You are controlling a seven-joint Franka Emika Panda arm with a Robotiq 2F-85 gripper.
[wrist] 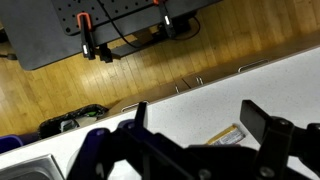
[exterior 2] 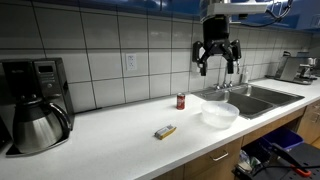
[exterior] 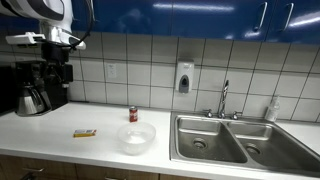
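Observation:
High over the counter, my gripper (exterior 2: 217, 68) hangs open and empty, its fingers pointing down. It shows at the upper left of exterior view 1. A small yellowish-orange bar-shaped item (exterior: 85, 133) lies flat on the white counter. In the wrist view that item (wrist: 226, 135) is partly covered by the dark gripper parts. A clear, whitish bowl (exterior: 136, 138) stands to its right in exterior view 1, with no contents that I can make out. Behind the bowl a red can (exterior: 133, 114) is upright near the tiled wall; exterior view 2 shows the can (exterior 2: 181, 101) too.
A double steel sink (exterior: 247, 143) with a tap (exterior: 223, 100) fills the right side. A coffee machine (exterior 2: 43, 105) with its carafe occupies the counter's other end. A soap dispenser (exterior: 184, 77) hangs on the wall. Much of the counter (exterior 2: 105, 145) beside the coffee machine is bare.

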